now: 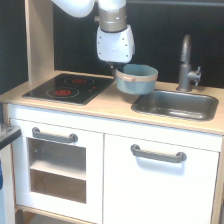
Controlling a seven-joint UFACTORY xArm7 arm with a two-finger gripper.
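Note:
A blue-grey pot (pixel 140 82) is at the left rim of the sink (pixel 172 106), covering part of that rim. My gripper (pixel 117 71) reaches down from the white arm to the pot's left side and is shut on its edge there. Its fingers are small and dark, so exactly how they grip is hard to make out. The pot looks roughly upright. Whether its base touches the countertop (pixel 110 106) or hangs just above it, I cannot tell.
A black stove top (pixel 70 88) with reddish rings lies bare at the left. The dark faucet (pixel 186 65) rises behind the sink. Below are an open-fronted cabinet (pixel 58 168) and a white door with a handle (pixel 158 154).

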